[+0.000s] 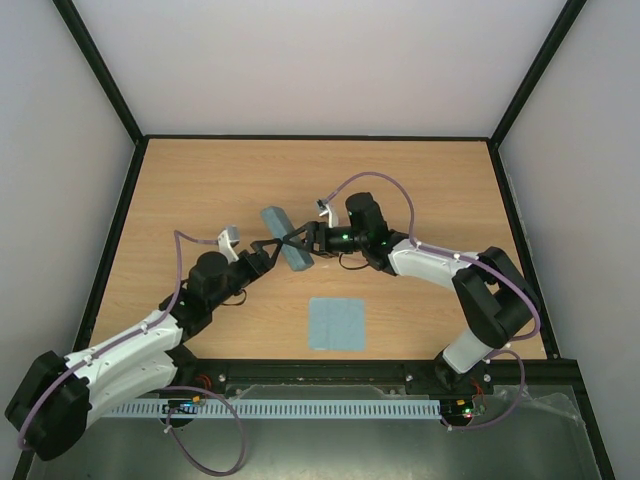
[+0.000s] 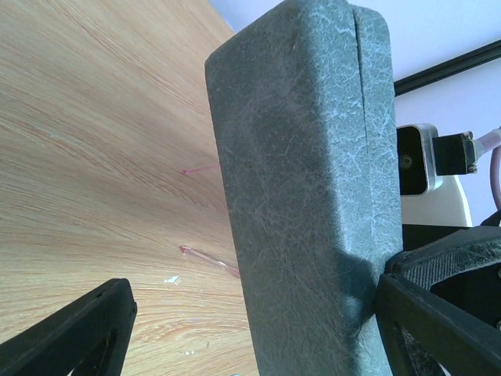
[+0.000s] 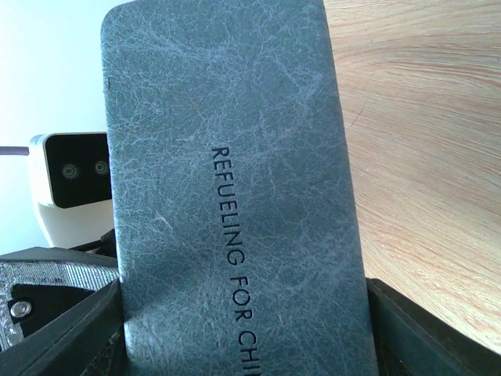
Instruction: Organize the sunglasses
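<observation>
A blue-grey glasses case [image 1: 287, 240] is held up over the table, tilted, with my right gripper [image 1: 297, 238] shut on it. In the right wrist view its lettered face [image 3: 235, 172] fills the space between the fingers. My left gripper [image 1: 268, 248] is open at the case's left side. The left wrist view shows the closed case [image 2: 305, 188] near the right-hand finger [image 2: 423, 333], with a wide gap to the other finger; contact is hard to tell. No sunglasses show.
A pale blue-grey cloth [image 1: 337, 324] lies flat near the table's front edge. Elsewhere the wooden table [image 1: 430, 180] is mostly clear. Both grippers are close together around the case.
</observation>
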